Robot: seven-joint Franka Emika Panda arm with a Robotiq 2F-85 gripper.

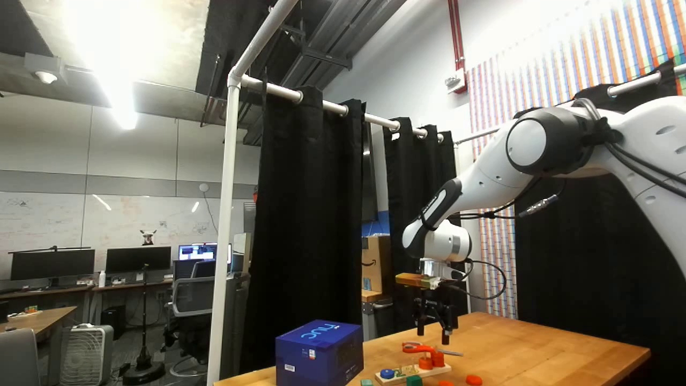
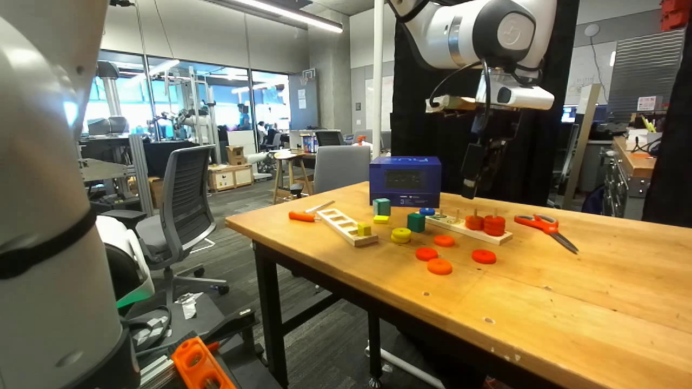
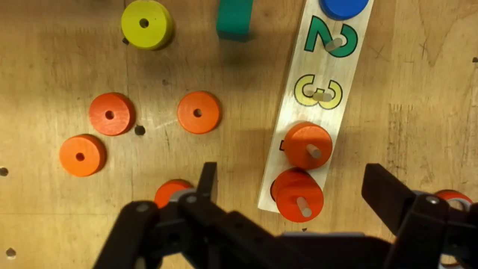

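My gripper stands open above the table, its black fingers (image 3: 378, 192) wide apart with nothing between them. Below it, in the wrist view, lies a wooden peg board (image 3: 309, 114) with painted numbers. Orange-red rings (image 3: 298, 197) are stacked on its end peg, and an orange ring (image 3: 304, 145) sits on the peg beside them. A blue ring (image 3: 344, 5) is at the far end; the pegs at 2 and 3 are bare. Loose on the table are a yellow ring (image 3: 144, 24), a green block (image 3: 235, 18) and several orange or red rings (image 3: 198, 112).
A blue box (image 2: 405, 181) stands behind the board. Closed orange-handled scissors (image 2: 548, 228) lie to its right, and a wooden frame (image 2: 344, 227) with a yellow block lies left. The table's right side (image 2: 616, 292) is clear.
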